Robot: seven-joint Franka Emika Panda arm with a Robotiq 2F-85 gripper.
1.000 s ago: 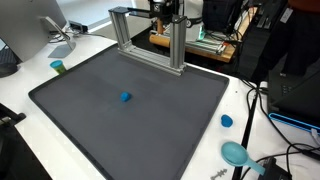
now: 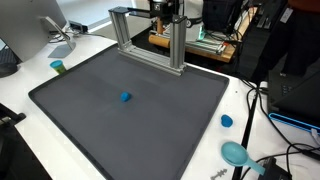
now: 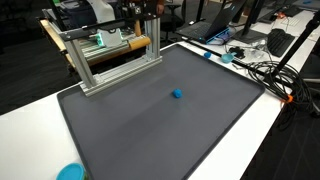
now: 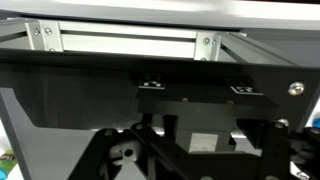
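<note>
A small blue object (image 2: 125,97) lies alone on the dark mat (image 2: 130,128); the same blue piece (image 3: 178,94) shows in exterior view 2. My gripper is up at the metal frame (image 2: 150,55) behind the mat, its tips not clear in the exterior views. Looking down in the wrist view, the gripper stands open, its two dark fingertips apart over a black bar (image 4: 75,95). Nothing can be made out held between them. The frame's pale rails (image 4: 130,46) cross the top of that view.
A second blue piece (image 2: 227,121) and a turquoise cup-like item (image 2: 240,155) rest on the white table beyond the mat's right edge. A green container with a blue top (image 2: 58,66) stands at the left. Cables (image 2: 285,150) lie at the right. Most of the mat is bare.
</note>
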